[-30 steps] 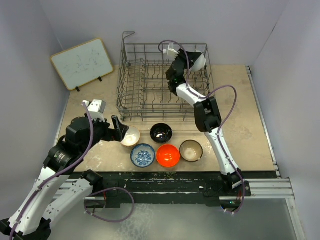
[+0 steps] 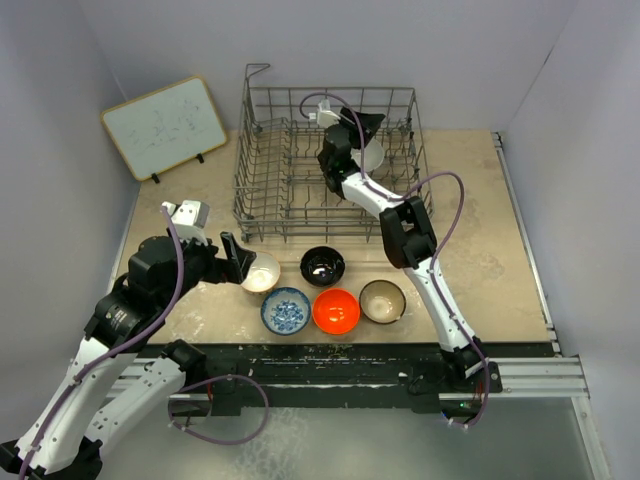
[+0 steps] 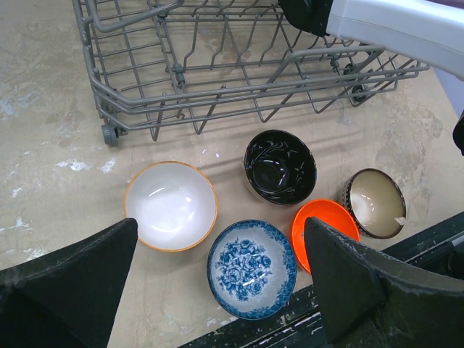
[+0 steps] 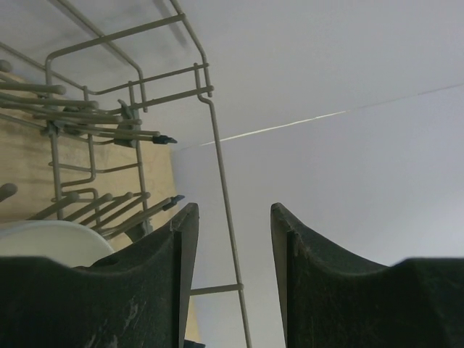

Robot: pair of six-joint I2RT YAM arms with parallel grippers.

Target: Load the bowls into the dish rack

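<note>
In the dish rack (image 2: 290,200) a white bowl (image 2: 371,155) sits at the back right, partly under my right gripper, whose fingers are apart with nothing between them. My left gripper stands open above the front left counter, over a white bowl (image 3: 171,203) with orange rim. Beside it on the counter are a black bowl (image 3: 279,165), a blue patterned bowl (image 3: 251,268), a red bowl (image 2: 336,312) and a beige bowl (image 2: 383,301) with dark outside.
A whiteboard (image 2: 163,125) stands at the back left. Walls enclose the counter on the sides and back. Free counter (image 2: 480,250) lies right of the rack.
My right gripper has moved a little left, away from the white bowl in the rack, which now sits lower and more exposed. The left arm and counter bowls are unchanged.
</note>
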